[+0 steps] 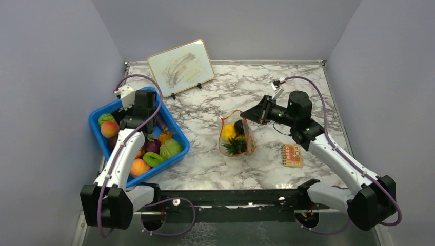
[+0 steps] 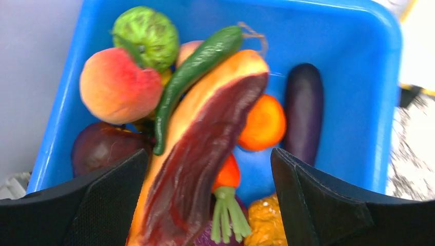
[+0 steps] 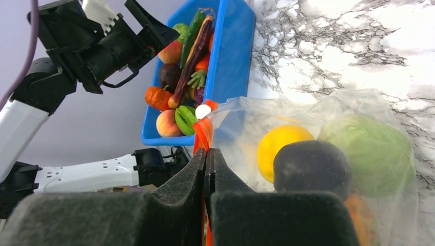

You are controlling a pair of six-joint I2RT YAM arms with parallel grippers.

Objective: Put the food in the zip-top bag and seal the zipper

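The clear zip top bag (image 1: 249,145) with its orange rim stands open near the table's middle. Inside it are a yellow fruit (image 3: 282,146), a dark round fruit (image 3: 312,168) and a green item (image 3: 367,154); a spiky green top (image 1: 235,146) shows from above. My right gripper is shut on the bag's orange rim (image 3: 203,131). Over the blue bin (image 2: 354,31), my left gripper is open, its fingers (image 2: 97,205) apart. Below them lie a long maroon-and-orange food (image 2: 215,133), a green pepper (image 2: 197,72) and a small carrot-like piece (image 2: 226,177), none gripped.
More food lies in the bin, including a peach (image 2: 120,84), an eggplant (image 2: 304,110) and an orange (image 2: 264,123). A whiteboard (image 1: 180,69) leans at the back. A small notebook (image 1: 292,155) lies right of the bag. Bare marble separates bin and bag.
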